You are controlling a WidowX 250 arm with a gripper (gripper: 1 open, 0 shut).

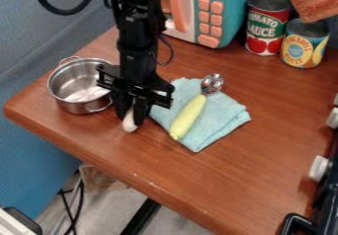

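My black gripper [133, 109] is lowered at the left-middle of the table, over a white elongated object [129, 122] that is mostly hidden by the fingers; whether the fingers hold it cannot be told. Just right of it a folded light-blue cloth [222, 122] carries a shiny metal spoon with a pale yellow handle [211, 83]. A steel pot [79, 89] stands to the gripper's left.
A teal toy microwave [220, 7], a tomato sauce can [266, 27] and another can [303, 46] line the back. A black appliance [321, 199] is at the right edge. The front table [224, 185] is clear.
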